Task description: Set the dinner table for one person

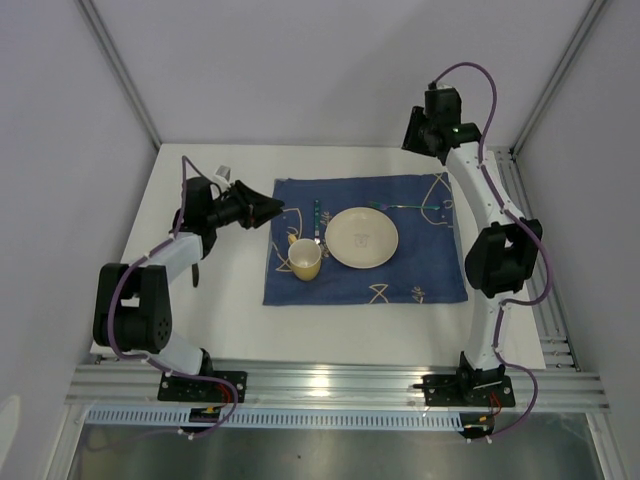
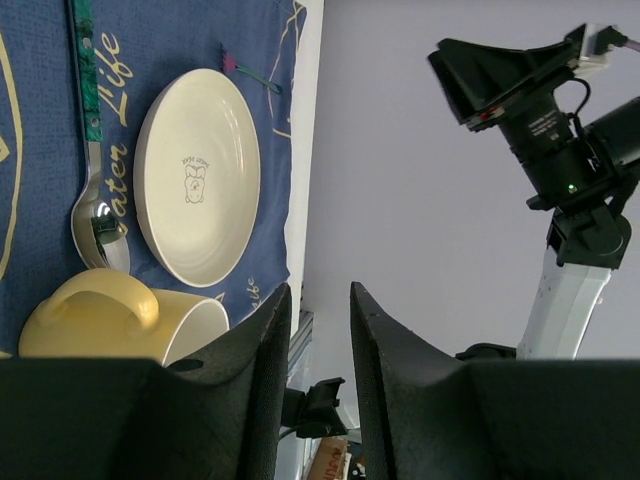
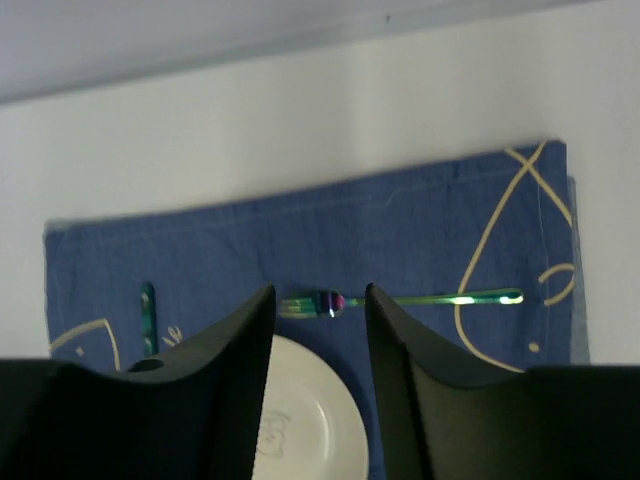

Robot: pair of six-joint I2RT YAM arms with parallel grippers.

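Note:
A blue placemat (image 1: pixel 420 270) holds a cream plate (image 1: pixel 362 237), a yellow mug (image 1: pixel 305 262) at its lower left, a green-handled spoon (image 1: pixel 316 210) left of the plate and a green-handled fork (image 1: pixel 405 206) above it. My left gripper (image 1: pixel 278 208) stands open over the mat's left edge; the left wrist view shows the mug close below it, nothing between the fingers. My right gripper (image 1: pixel 410 140) is raised beyond the mat's back right, open and empty, with the fork below in the right wrist view.
A dark object (image 1: pixel 196 274) lies on the white table left of the mat, partly behind the left arm. The table (image 1: pixel 220 310) is clear in front of it.

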